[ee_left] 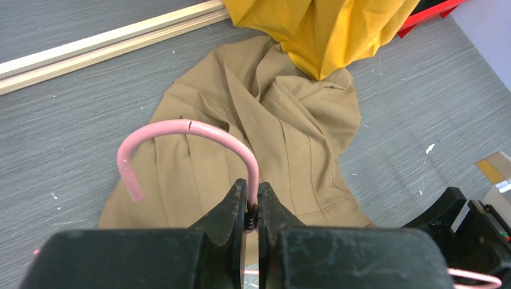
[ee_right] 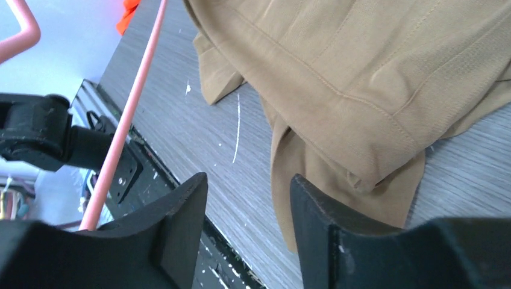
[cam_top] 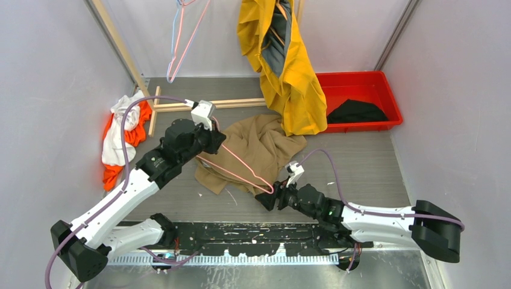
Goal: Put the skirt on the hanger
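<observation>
A khaki skirt (cam_top: 253, 144) lies crumpled on the grey floor. Above it hangs a pink hanger (ee_left: 205, 129), gripped near its hook by my left gripper, which is shut on it. The hanger's lower bar and corner reach toward my right gripper (cam_top: 271, 195) in the top view. In the right wrist view that gripper has its fingers apart over the skirt's near edge (ee_right: 349, 205), with the pink hanger (ee_right: 129, 108) outside them, to the left.
A yellow garment (cam_top: 283, 96) hangs at the back, beside a red bin (cam_top: 361, 127) with dark cloth. Spare hangers (cam_top: 176, 60) hang at back left. Orange and white clothes (cam_top: 117, 138) lie at the left, near wooden rails (cam_top: 235, 103).
</observation>
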